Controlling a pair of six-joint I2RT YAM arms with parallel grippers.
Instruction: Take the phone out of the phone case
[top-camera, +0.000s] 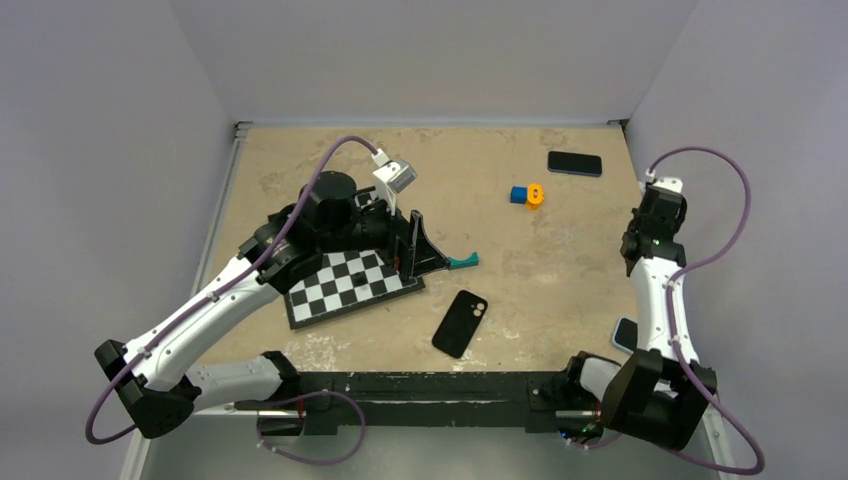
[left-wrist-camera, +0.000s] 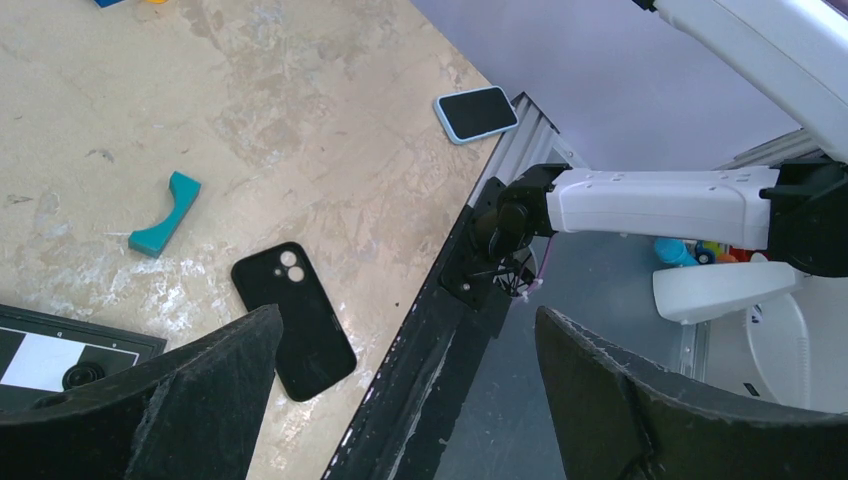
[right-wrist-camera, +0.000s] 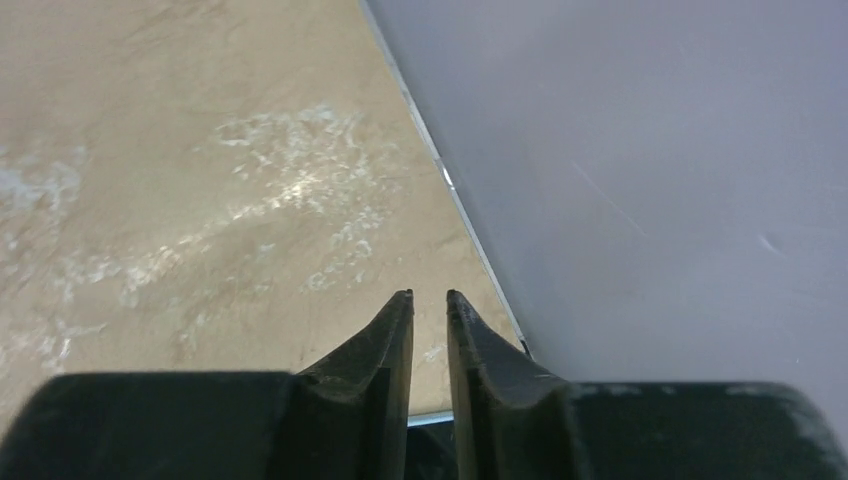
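Note:
A black phone case (top-camera: 459, 323) with camera cutouts lies on the lower middle of the table, also visible in the left wrist view (left-wrist-camera: 300, 330). A light-blue phone with dark screen (top-camera: 624, 334) lies at the front right, also in the left wrist view (left-wrist-camera: 476, 112); another dark phone (top-camera: 574, 163) lies at the back right. My left gripper hangs open above the table, left of the case. My right gripper is at the table's right side, fingertips a narrow gap apart, nothing visible between them.
A chessboard (top-camera: 330, 295) lies left, partly under the left arm. A teal piece (top-camera: 464, 261) and blue and orange pieces (top-camera: 519, 195) lie mid-table. Walls bound the table at right and back; the middle right is clear.

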